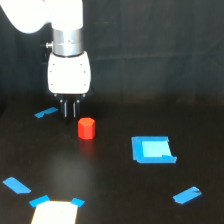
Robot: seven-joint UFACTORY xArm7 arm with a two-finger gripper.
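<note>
A small red block (86, 128) stands on the dark table, left of centre. My gripper (70, 108) hangs above and slightly left of it in the picture, pointing down. Its two dark fingers look parted, and nothing shows between them. No contact between fingers and block is visible. To the right lies a light square (156, 149) bordered by blue tape (137, 149).
Strips of blue tape mark the table at the left (16, 185) and the lower right (186, 195). A bright white object (54, 213) sits at the bottom edge. Between the block and the taped square the table is clear.
</note>
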